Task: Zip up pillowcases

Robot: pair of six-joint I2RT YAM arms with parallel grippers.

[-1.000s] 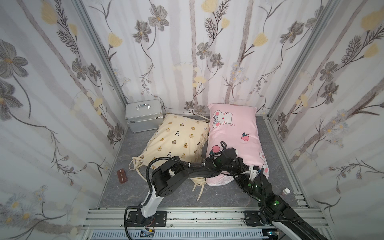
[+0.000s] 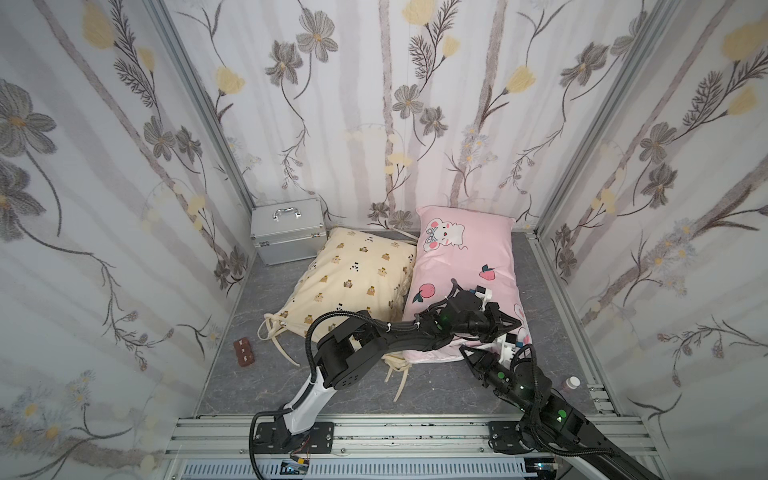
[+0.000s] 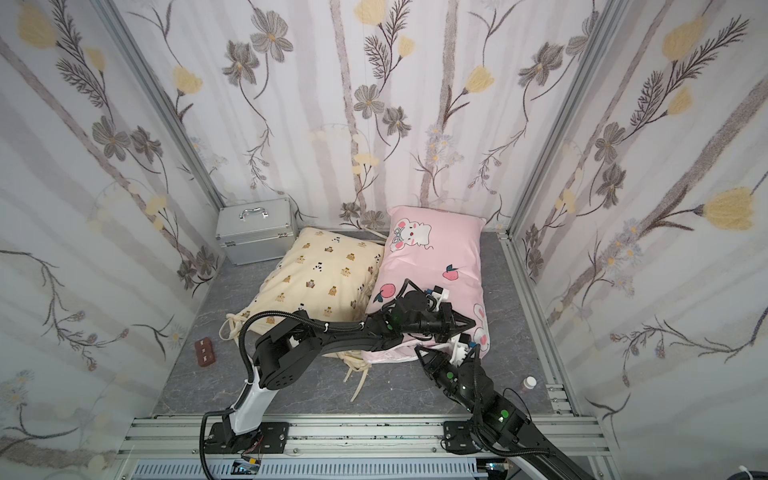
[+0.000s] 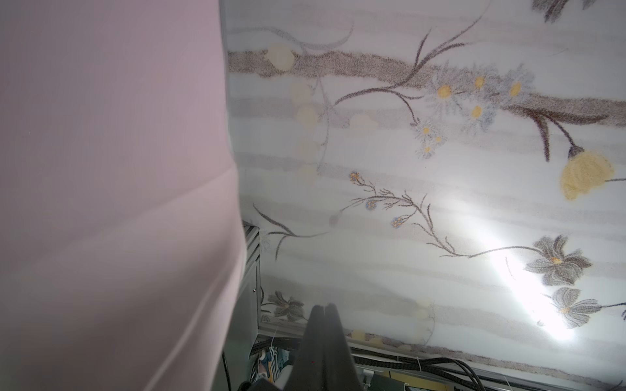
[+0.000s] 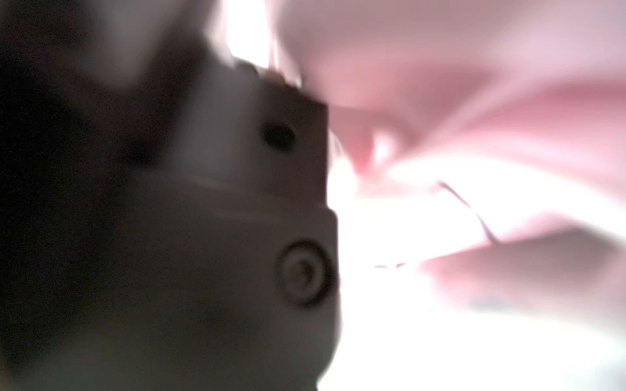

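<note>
The pink pillowcase (image 2: 472, 248), printed with a white mouse and red fruit, lies plump on the right of the floor, its front end towards me. Over that front end reaches my left gripper, shut, with nothing showing between its fingers. Pink cloth (image 4: 111, 195) fills the left side of the left wrist view. At the pillowcase's front edge, just below the left gripper, is my right gripper (image 2: 465, 350); it appears shut. The right wrist view is blurred by pink cloth (image 5: 508, 117) close to the lens, so its fingertips are hidden. No zipper can be made out.
A cream pillowcase (image 2: 356, 272) with bear prints and loose ties lies against the pink one's left side. Behind it stands a silver case (image 2: 288, 230). A brown item (image 2: 244, 352) is far left, a small white bottle (image 2: 571, 383) far right. Front-left floor is clear.
My left gripper has shifted right across the pillowcase, and the two grippers have come apart. The right one has swung leftwards. The pillowcase's front end has moved slightly back and left.
</note>
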